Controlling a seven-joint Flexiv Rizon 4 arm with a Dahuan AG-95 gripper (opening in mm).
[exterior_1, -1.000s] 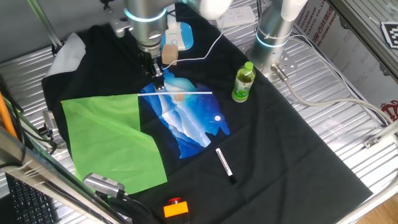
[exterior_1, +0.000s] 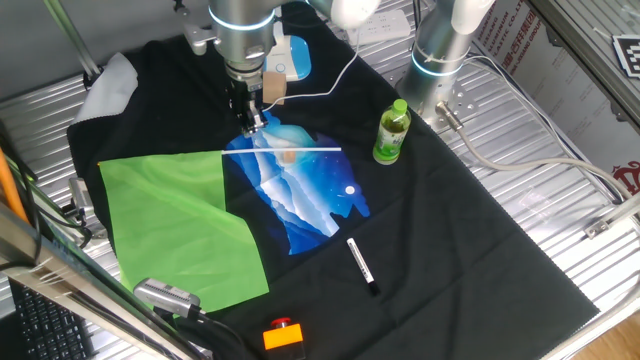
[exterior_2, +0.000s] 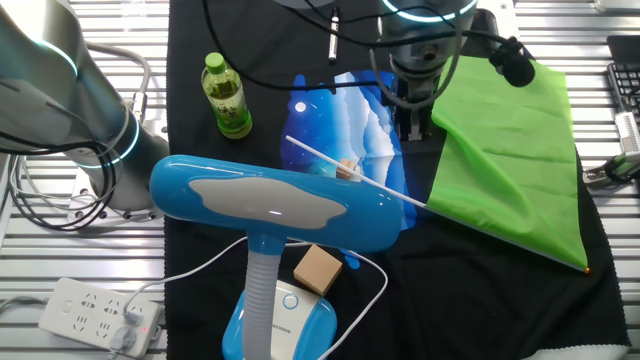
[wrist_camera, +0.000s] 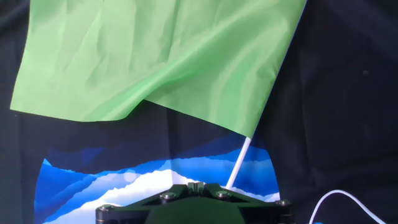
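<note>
A green flag (exterior_1: 185, 225) lies spread on the black cloth. Its thin white stick (exterior_1: 290, 150) runs across a blue-and-white picture sheet (exterior_1: 300, 195). In the wrist view the green cloth (wrist_camera: 161, 56) fills the upper part, with a soft fold in it, and the bare stick (wrist_camera: 239, 163) slants down towards the fingers. My gripper (exterior_1: 254, 130) is near the stick, over the sheet's edge in exterior view 1. At the bottom of the wrist view its fingertips (wrist_camera: 192, 186) meet, and nothing shows between them. The stick's lower end is hidden behind the gripper there.
A green-capped bottle (exterior_1: 392, 132) and a marker (exterior_1: 362, 265) lie to the sheet's sides, the bottle upright. Close by are a wooden block (exterior_2: 317, 269), a white cable and a blue lamp (exterior_2: 275, 203). A red-topped orange button box (exterior_1: 283, 338) sits in front. The cloth's right side is clear.
My gripper has shifted a little up in exterior view 1, away from the stick. The flag, stick and other objects have not visibly moved.
</note>
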